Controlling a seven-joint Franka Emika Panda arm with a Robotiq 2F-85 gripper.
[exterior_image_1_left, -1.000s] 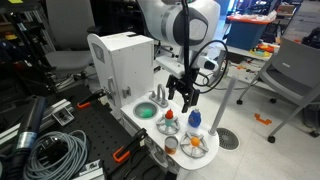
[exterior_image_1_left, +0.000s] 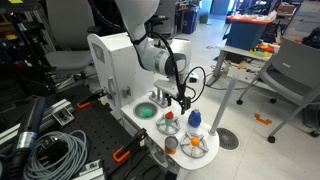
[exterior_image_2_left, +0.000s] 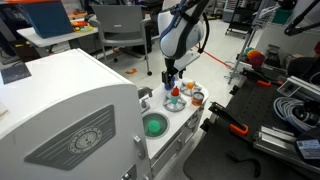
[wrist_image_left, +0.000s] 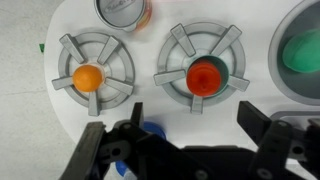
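My gripper is open, with nothing between its fingers. In the first exterior view it hangs above the white counter (exterior_image_1_left: 222, 157), close to the blue object (exterior_image_1_left: 195, 118). A red round item (wrist_image_left: 205, 76), with a dark green ring around it, sits on one grey burner (wrist_image_left: 178, 91). On the other burner (wrist_image_left: 121, 66) lies an orange ball (wrist_image_left: 87, 78). The blue object (wrist_image_left: 150, 130) is partly hidden behind a finger in the wrist view. A can (exterior_image_1_left: 171, 144) stands at the counter's near edge.
A green bowl (exterior_image_2_left: 155, 124) lies in the sink, with a faucet (exterior_image_1_left: 156, 91) beside it. The large white box (exterior_image_2_left: 70, 110) flanks the sink side. A black table (exterior_image_1_left: 85, 135) with coiled cable (exterior_image_1_left: 60, 155) adjoins the counter.
Over the last second the arm has drawn back and lowered, and my gripper has come down toward the counter beside the blue object. The counter items look unmoved.
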